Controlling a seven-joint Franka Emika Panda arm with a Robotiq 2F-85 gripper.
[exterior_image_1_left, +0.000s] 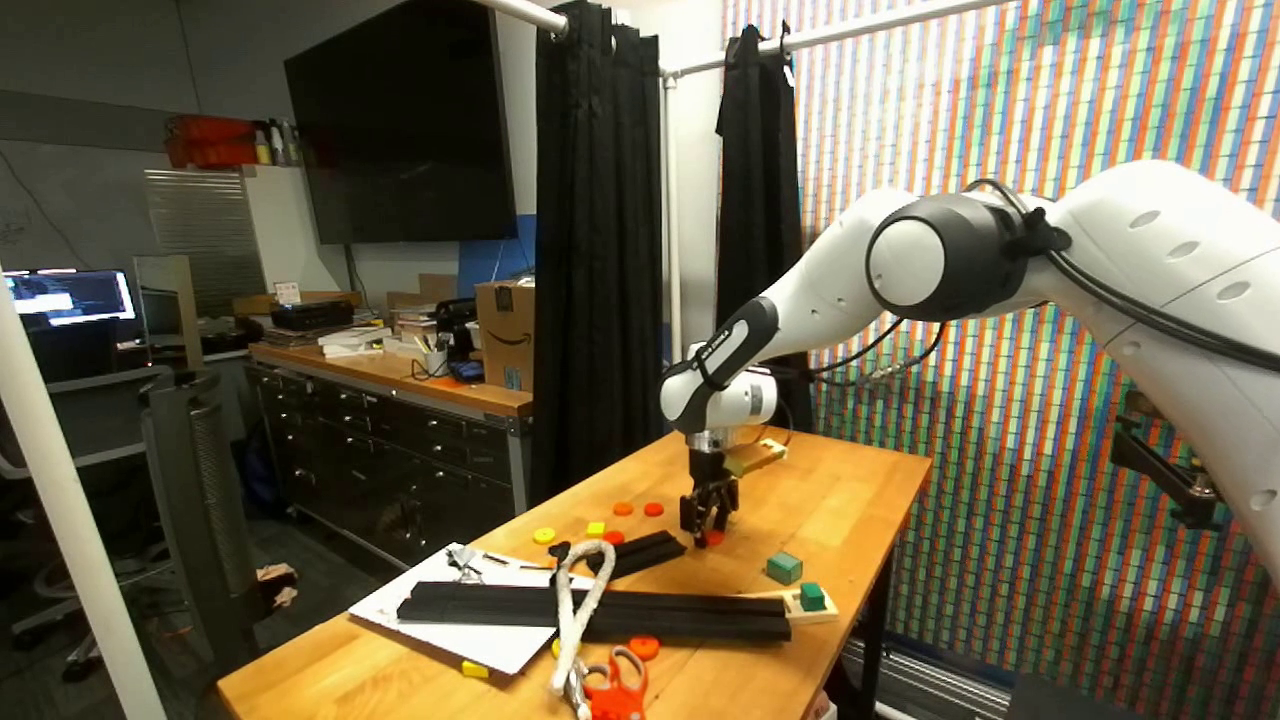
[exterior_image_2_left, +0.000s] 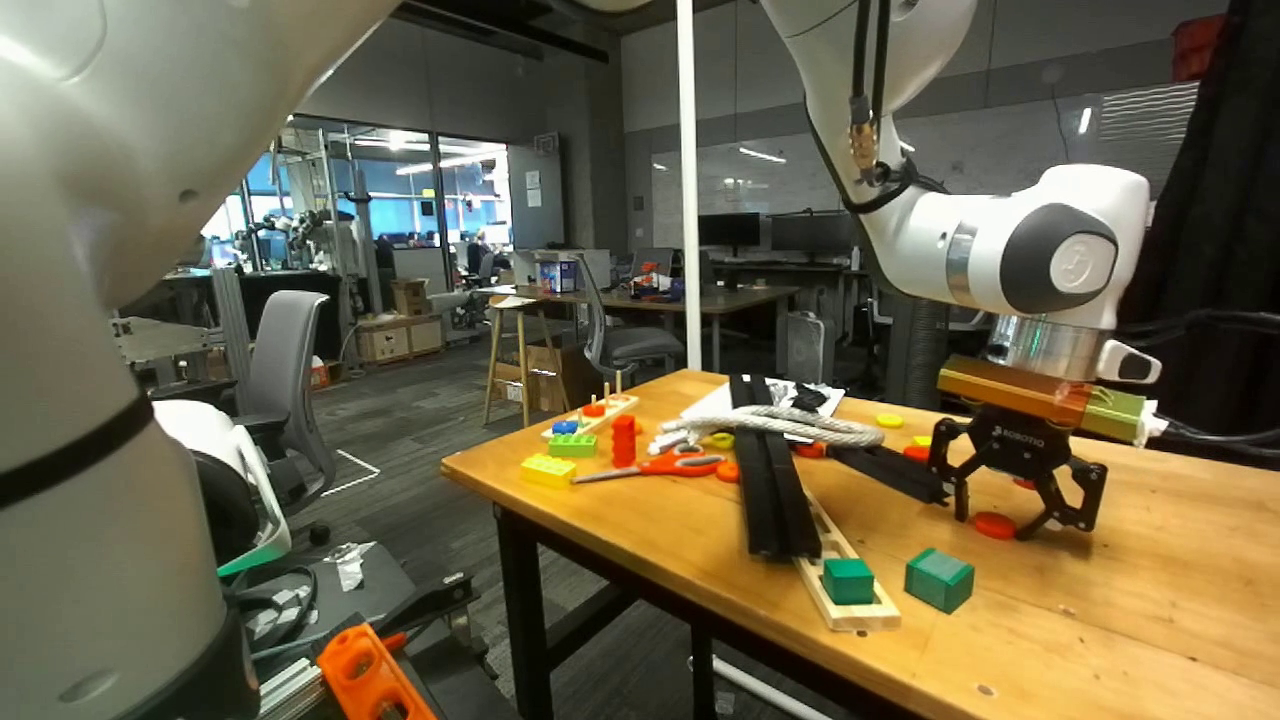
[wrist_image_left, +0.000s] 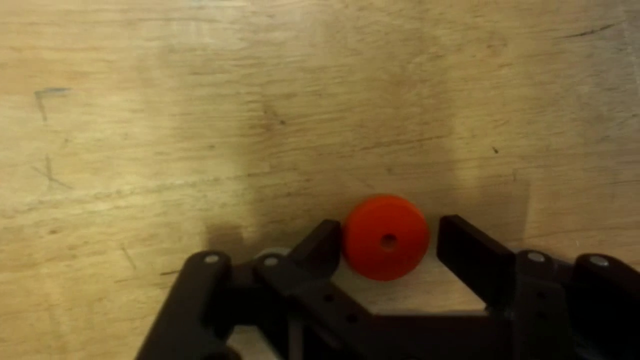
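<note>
A round red disc (wrist_image_left: 387, 237) with a small hole in its middle lies flat on the wooden table. My gripper straddles it, pointing down, with one finger on each side. In the wrist view the left fingertip meets or nearly meets the disc's edge, while a narrow gap shows on the right. The fingers stand part open and do not clasp the disc. From the side, the gripper (exterior_image_2_left: 993, 518) has its tips close to the tabletop around the red disc (exterior_image_2_left: 993, 524). In the other exterior view the gripper (exterior_image_1_left: 705, 528) partly covers the disc (exterior_image_1_left: 715, 538).
Two green blocks (exterior_image_2_left: 939, 580) (exterior_image_2_left: 849, 581) are near the table edge, one on a wooden strip (exterior_image_2_left: 866, 617). Black bars (exterior_image_1_left: 600, 610), a white rope (exterior_image_1_left: 576, 612), orange-handled scissors (exterior_image_1_left: 618, 690) and several coloured pieces crowd the near half. Behind the gripper the table (exterior_image_1_left: 828, 474) is mostly clear.
</note>
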